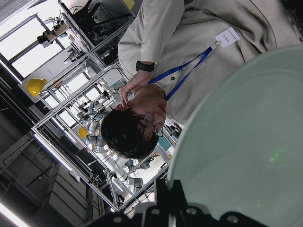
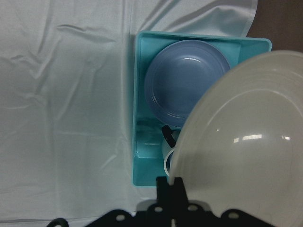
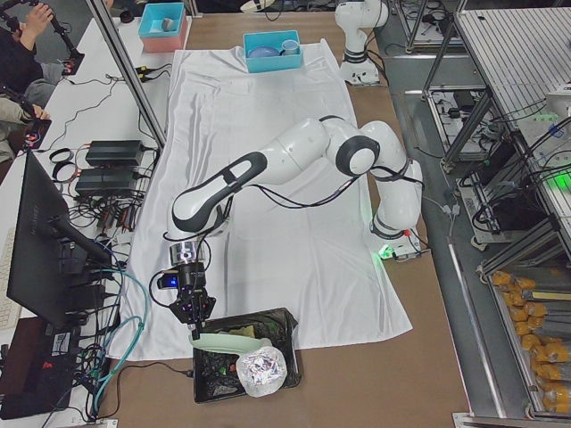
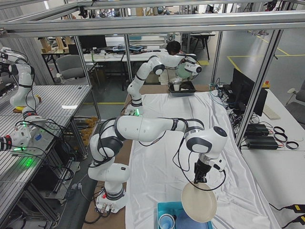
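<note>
A light green plate [image 1: 236,142] fills the right of the left wrist view, with my left gripper [image 3: 194,325] shut on its rim; in the camera left view it is tilted nearly edge-on [image 3: 227,344] over a black bin [image 3: 210,385]. A round foil-covered item [image 3: 261,371] sits in that bin. My right gripper [image 4: 200,179] is shut on the rim of a cream plate [image 4: 199,205], held over a teal box [image 2: 142,163]. That box holds a blue plate [image 2: 182,78] and a cup [image 4: 166,222], partly hidden by the cream plate.
A white cloth [image 3: 259,152] covers most of the table and is clear between the two containers. A monitor [image 3: 40,250], cables and metal posts line one side. A person [image 1: 132,127] stands close to my left gripper.
</note>
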